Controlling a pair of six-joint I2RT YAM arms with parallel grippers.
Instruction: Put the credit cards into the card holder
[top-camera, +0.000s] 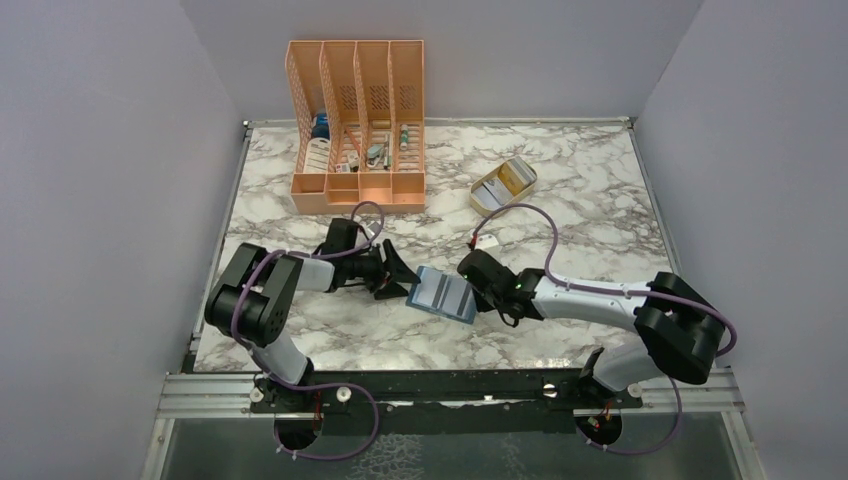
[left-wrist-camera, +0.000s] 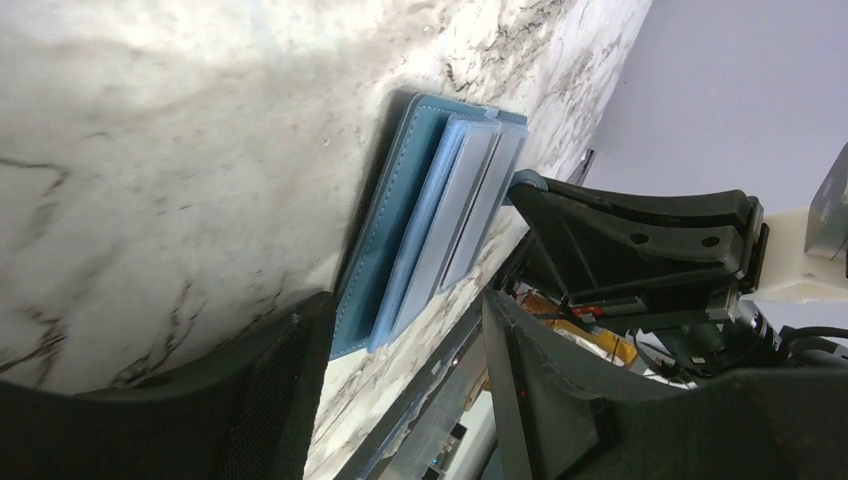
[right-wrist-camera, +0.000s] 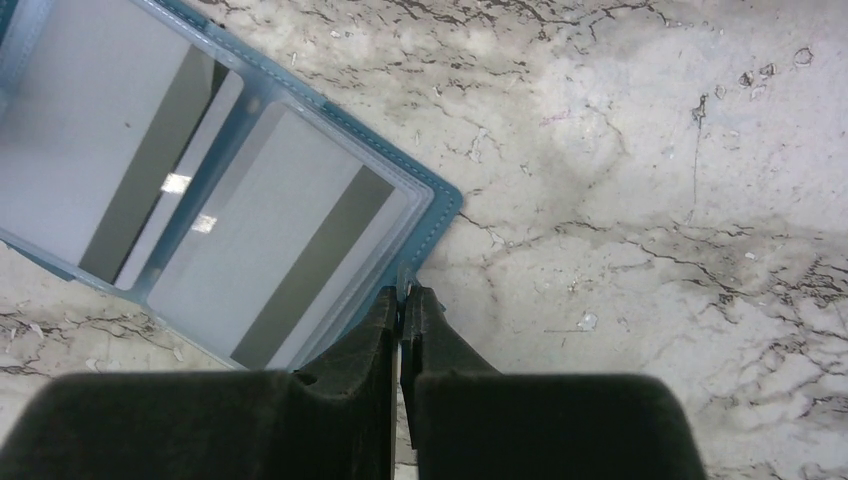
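The blue card holder (top-camera: 442, 294) lies spread on the marble table between my two grippers. Two white cards with dark stripes sit in its clear pockets; in the right wrist view these are the near card (right-wrist-camera: 290, 230) and the far card (right-wrist-camera: 110, 130). My right gripper is shut at the holder's right edge, and its tips meet the blue border there; the left wrist view also shows blue at the tips of the right gripper. My left gripper stands part open at the holder's left end, with that end between its fingers.
Behind the holder stands a small yellow basket (top-camera: 474, 200) with white and yellow cards in it. A tall orange organizer (top-camera: 358, 200) holding several small items is at the back left. Bare marble lies in front of the holder and at the right.
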